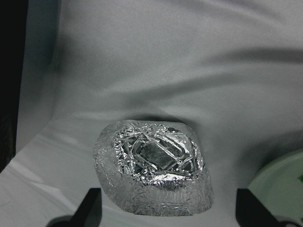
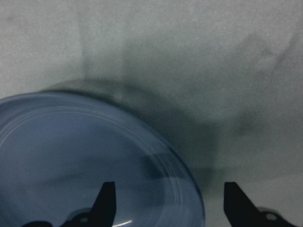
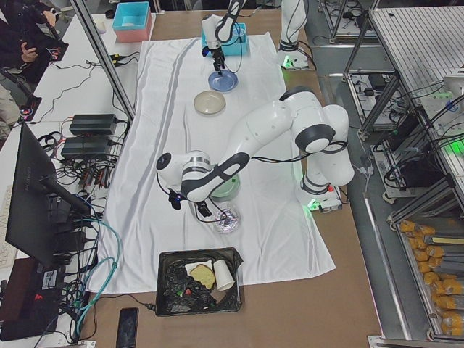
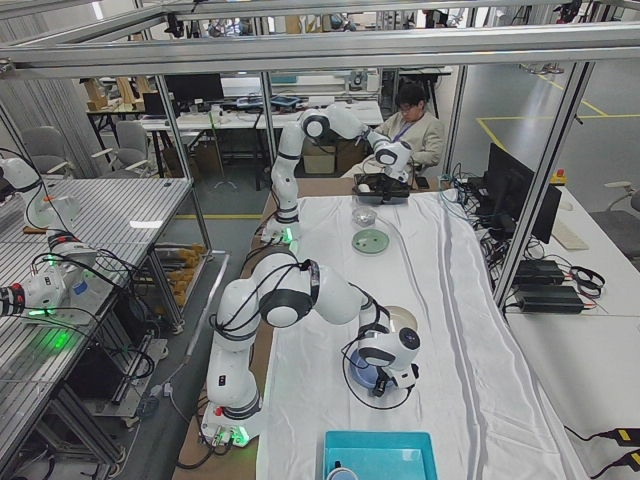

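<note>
My left gripper is open above the white cloth, with a clear, crinkled foil-like bowl point(image 1: 151, 165) between and beyond its fingers; a green plate point(image 1: 277, 184) sits to its right. In the camera left view that bowl point(image 3: 226, 217) lies beside the green plate, partly behind my arm. My right gripper stands open over the rim of a blue plate point(image 2: 80, 156), one finger over the plate and the other outside it.
A cream plate point(image 3: 209, 102) lies mid-cloth, near the blue plate. A cyan bin point(image 4: 378, 450) is at the right arm's end. A black tray point(image 3: 181, 290) holding bread and a cup is at the other end. The cloth's middle is otherwise clear.
</note>
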